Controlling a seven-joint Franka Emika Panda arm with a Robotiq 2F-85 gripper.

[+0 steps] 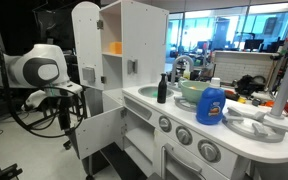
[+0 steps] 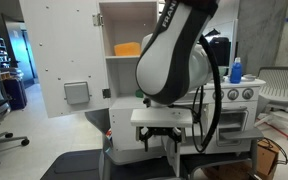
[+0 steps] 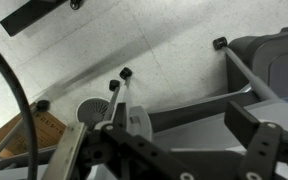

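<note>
A white toy kitchen has a lower cabinet door standing open on its left side, with shelf space showing behind it. My gripper hangs low beside the door's free edge, outside the cabinet. In the wrist view the gripper is open, its dark fingers wide apart above the floor. A pale upright edge lies near the left finger; whether they touch cannot be told. In the second exterior view the white arm covers much of the kitchen front.
On the countertop stand a blue bottle, a black bottle and a green bowl. An orange box sits on the upper shelf. Dark base bars run along the floor.
</note>
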